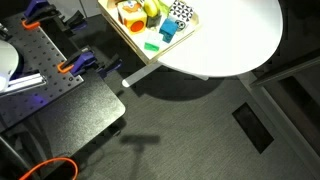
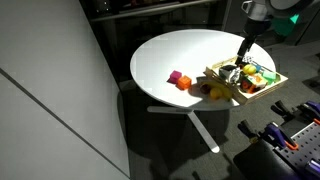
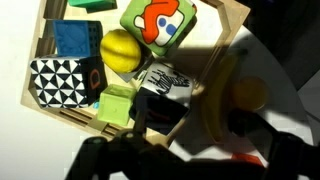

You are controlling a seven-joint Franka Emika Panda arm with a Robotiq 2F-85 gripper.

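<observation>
My gripper is open, its dark fingers spread at the bottom of the wrist view. Ahead of them is a shallow wooden tray. It holds a black-and-white patterned cube, a blue cube, a yellow ball, a box with a red picture and a light green cube. A dark block with a white patterned top lies near the tray's edge. I see nothing held between the fingers.
Outside the tray lie a yellow banana and an orange round fruit. On the white round table, a magenta cube and an orange cube stand to the left; the table's far left is clear.
</observation>
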